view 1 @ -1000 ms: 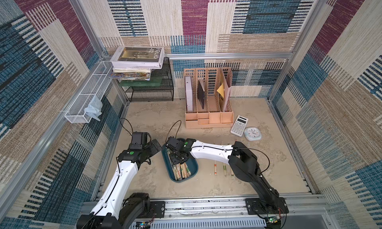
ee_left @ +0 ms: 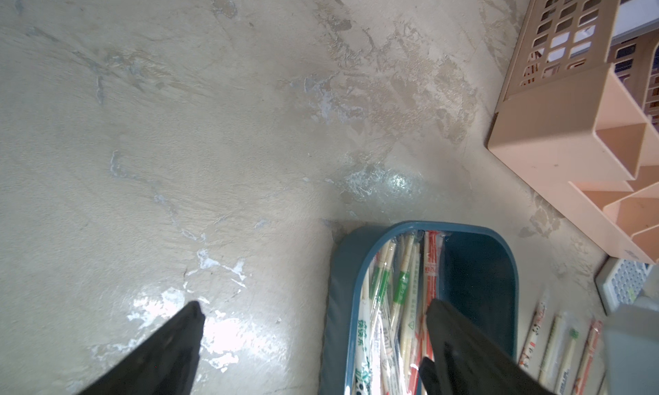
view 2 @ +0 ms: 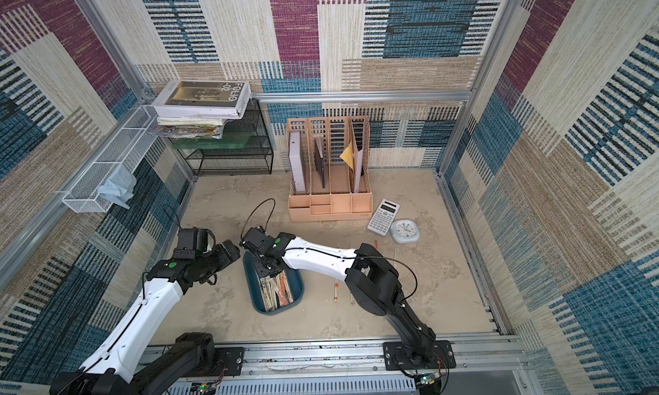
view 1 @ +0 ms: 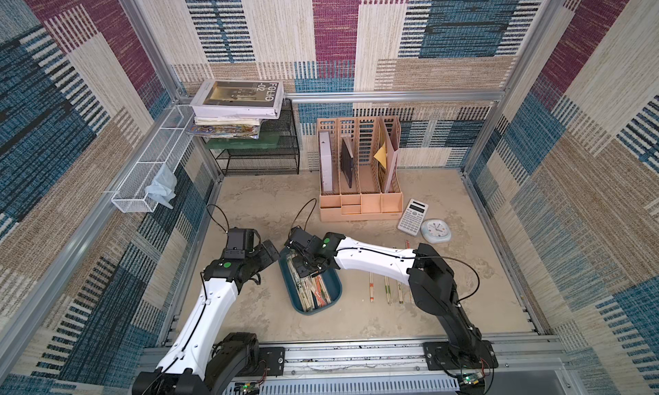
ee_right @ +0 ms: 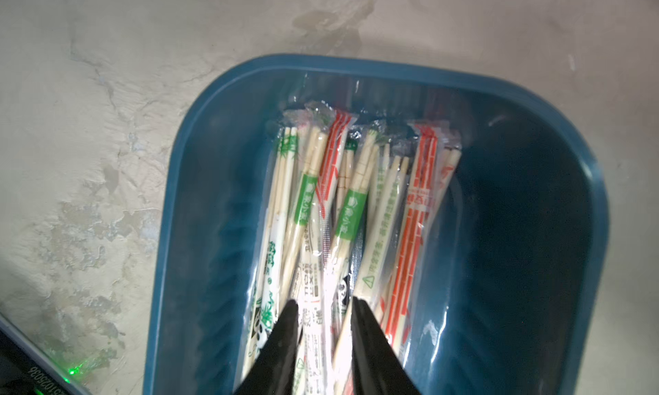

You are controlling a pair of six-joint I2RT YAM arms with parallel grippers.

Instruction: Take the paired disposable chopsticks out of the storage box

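Observation:
A dark teal storage box [ee_right: 171, 202] holds several wrapped pairs of disposable chopsticks [ee_right: 350, 216] with green and red printing, lying lengthwise. My right gripper is over the box, fingertips slightly apart at the near part of the bundle; whether anything is between them is unclear. My left gripper stands open to the left of the box, its blurred fingers wide apart with nothing held. A few chopstick pairs [ee_left: 532, 329] lie on the table to the right of the box, partly hidden by my right arm in the top views.
A peach file organizer [view 1: 360, 206] stands at the back, with a calculator [view 1: 412, 216] and a small clock [view 1: 436, 231] to its right. A wire shelf [view 1: 257, 161] with magazines is at back left. Bare table lies at front right.
The left arm has not moved.

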